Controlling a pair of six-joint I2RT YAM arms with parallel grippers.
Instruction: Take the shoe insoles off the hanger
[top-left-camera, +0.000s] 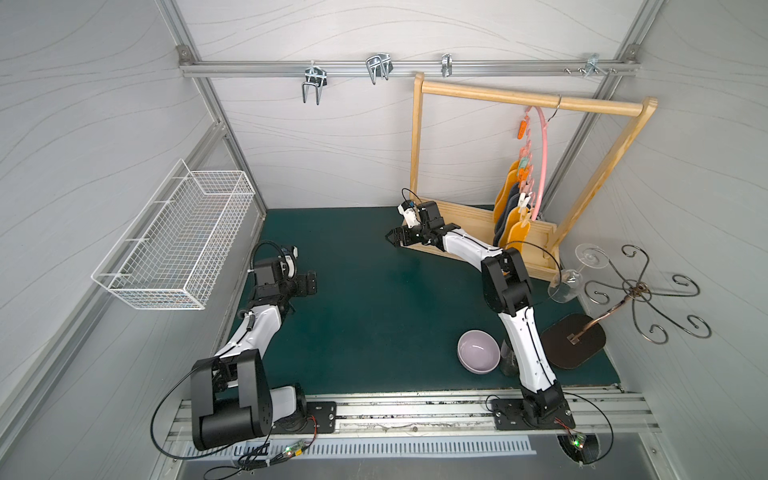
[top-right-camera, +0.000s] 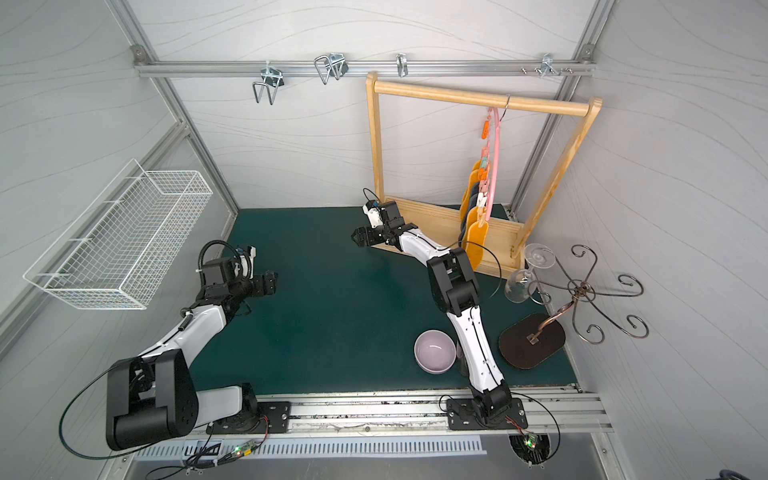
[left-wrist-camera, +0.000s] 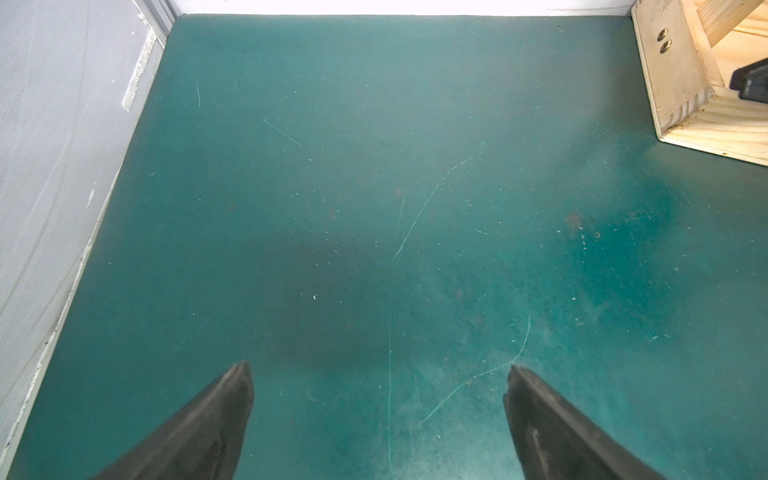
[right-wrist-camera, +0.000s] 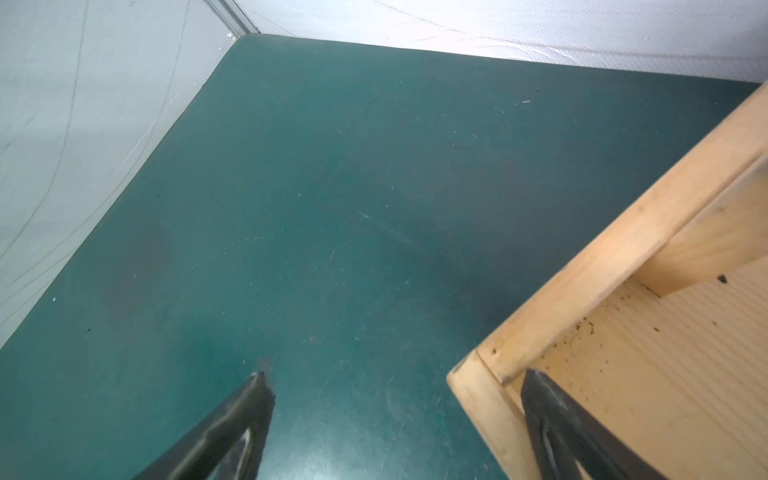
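Note:
Yellow insoles and dark blue insoles hang one behind another from a pink clip hanger, near the right end of the wooden rack's top bar. My right gripper is open over the left front corner of the rack's base, well left of the insoles, with nothing between its fingers. On the left side of the table, my left gripper also stands open and empty above bare green surface. The insoles appear in neither wrist view.
The wooden rack stands at the back right. Right of it are an upturned wine glass and a scrolled metal stand. A pale bowl sits near the front. A wire basket hangs on the left wall. The table's middle is clear.

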